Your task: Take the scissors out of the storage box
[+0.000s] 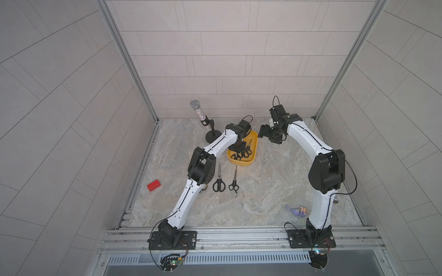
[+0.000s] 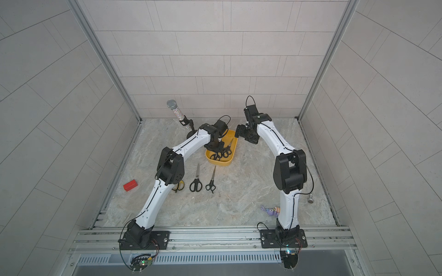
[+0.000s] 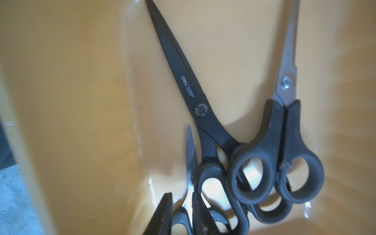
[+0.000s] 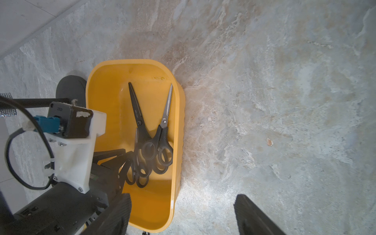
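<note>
A yellow storage box (image 4: 178, 129) holds several scissors with dark handles: one with black blades (image 3: 176, 54), one with silver blades (image 3: 287, 54) and a smaller pair (image 3: 190, 145) lower down. My left gripper is down in the box at the smaller pair's handles, fingers a little apart; whether it grips anything I cannot tell. My right gripper stands open above the right rim of the box, with nothing seen between its fingers.
More scissors (image 1: 219, 184) lie on the table in front of the box. A microphone stand (image 1: 213, 136) is behind left, a red block (image 1: 153, 185) at left, a purple toy (image 1: 297, 210) front right. The table right of the box is clear.
</note>
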